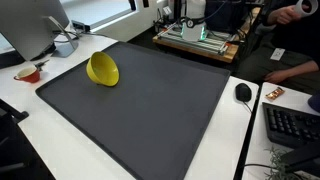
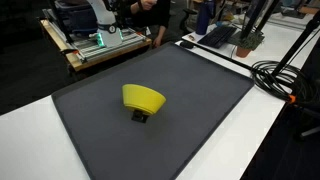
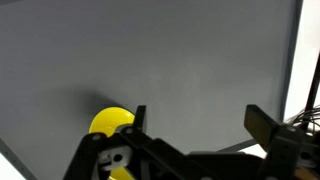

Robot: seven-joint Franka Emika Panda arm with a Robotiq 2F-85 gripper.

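Note:
A yellow bowl (image 1: 102, 69) rests tipped on the dark mat, near its far left part in the first exterior view. The second exterior view has the bowl (image 2: 144, 98) at mid-mat, with a small dark object (image 2: 140, 116) against its underside; what that is I cannot tell. From the wrist, the bowl (image 3: 108, 121) appears at the lower left, partly hidden behind the left finger. My gripper is open, its two fingers wide apart with only bare mat visible between them. Neither exterior view clearly shows the gripper.
Beside the mat lies a red cup (image 1: 29, 74) with a yellow inside. A mouse (image 1: 243, 92) and keyboard (image 1: 291, 128) are to the right. Coiled black cables (image 2: 276, 80) lie past the mat's edge. Most of the mat (image 1: 150, 110) is clear.

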